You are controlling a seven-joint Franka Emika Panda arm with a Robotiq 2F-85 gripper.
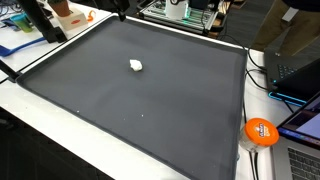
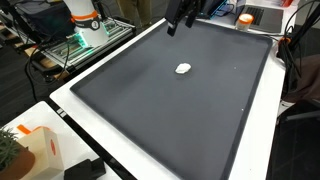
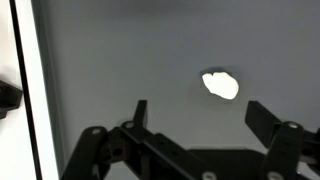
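Note:
A small white lump (image 1: pixel 135 65) lies on the dark grey mat (image 1: pixel 150 110), near its middle and a little toward its far side in exterior view 1. The same white lump (image 2: pixel 183 69) shows in exterior view 2, with my gripper (image 2: pixel 187 28) above the mat and apart from it. In the wrist view the white lump (image 3: pixel 221 85) is ahead of the gripper, between the lines of its two widely spread fingers. The gripper stands open with nothing between them. Only a dark bit of the gripper (image 1: pixel 122 10) enters exterior view 1 at the top.
An orange-lidded container (image 1: pixel 261 132) stands beside the mat near a laptop (image 1: pixel 300 125). A potted plant (image 2: pixel 14 155) sits at the near left in exterior view 2. Apart from the lump, the mat is clear.

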